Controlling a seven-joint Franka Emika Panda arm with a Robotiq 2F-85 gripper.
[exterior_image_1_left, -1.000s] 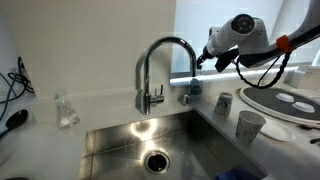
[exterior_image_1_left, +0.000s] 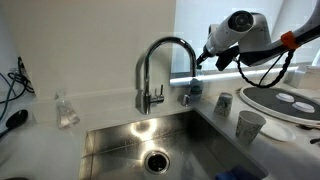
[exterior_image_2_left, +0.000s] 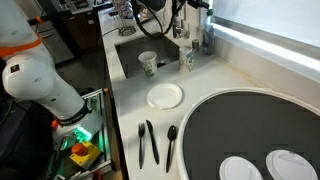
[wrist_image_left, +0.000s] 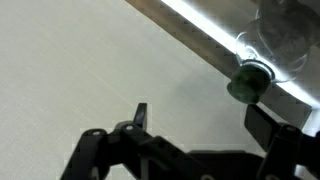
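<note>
My gripper is open in the wrist view, with nothing between its spread fingers. Beyond the right finger appears a clear, see-through vessel (wrist_image_left: 276, 45) with a dark green end (wrist_image_left: 249, 84), apart from the fingers and close to a bright strip. In exterior view 1 the gripper (exterior_image_1_left: 203, 60) hangs high near the back wall, right of the faucet (exterior_image_1_left: 147, 80). A small dark-topped container (exterior_image_1_left: 195, 88) stands below it beside the sink.
Right of the sink (exterior_image_1_left: 120, 137) are a grey cup (exterior_image_1_left: 249, 126) and another cup (exterior_image_1_left: 224, 103). A white plate (exterior_image_2_left: 165, 95), fork (exterior_image_2_left: 141, 145), knife (exterior_image_2_left: 154, 142), spoon (exterior_image_2_left: 171, 143) and dark round tray (exterior_image_2_left: 245, 130) occupy the counter.
The arm has shifted slightly to the right in exterior view 1. Objects on the counter and around the sink look unmoved.
</note>
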